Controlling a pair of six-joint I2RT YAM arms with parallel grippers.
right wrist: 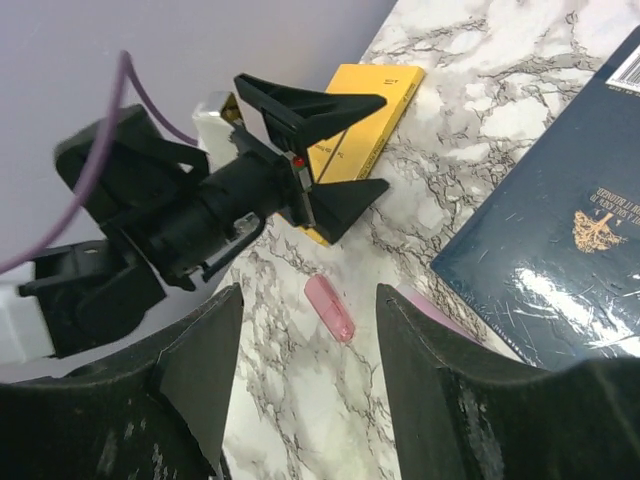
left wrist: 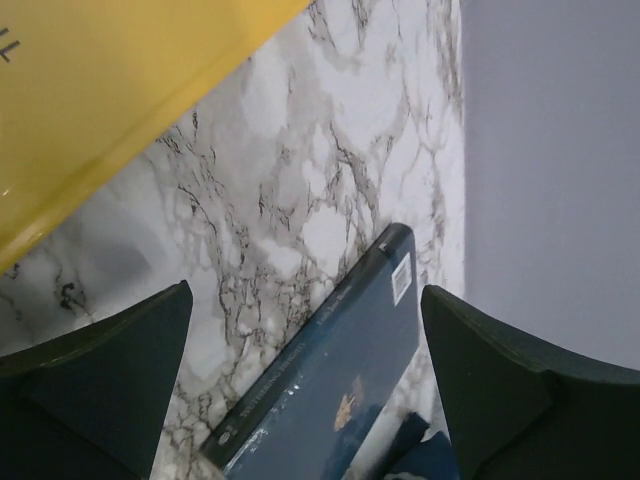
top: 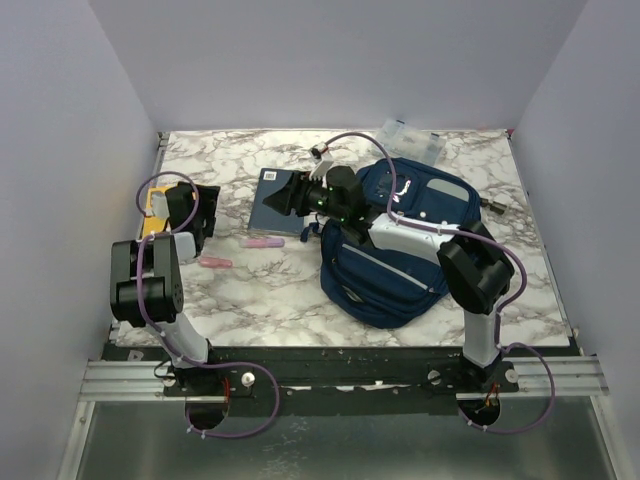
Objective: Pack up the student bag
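The navy backpack [top: 385,290] lies on the right half of the table. A dark blue book [top: 268,222] rests flat left of it, partly covered by the right arm. Above that book is my right gripper [top: 286,196], its fingers apart with nothing seen between them in the right wrist view. A yellow book [right wrist: 385,95] lies flat at the far left, partly hidden by the left arm. My left gripper [top: 208,196] stands open and empty over the yellow book's right edge; between its fingers, the left wrist view shows marble and part of the blue book [left wrist: 335,370].
Two slim pink items, one [top: 215,262] nearer the left arm and another [top: 262,242] at the blue book's front edge, lie on the marble. A clear case [top: 412,140] is behind the backpack, a small dark object [top: 493,205] to its right. The front-centre marble is bare.
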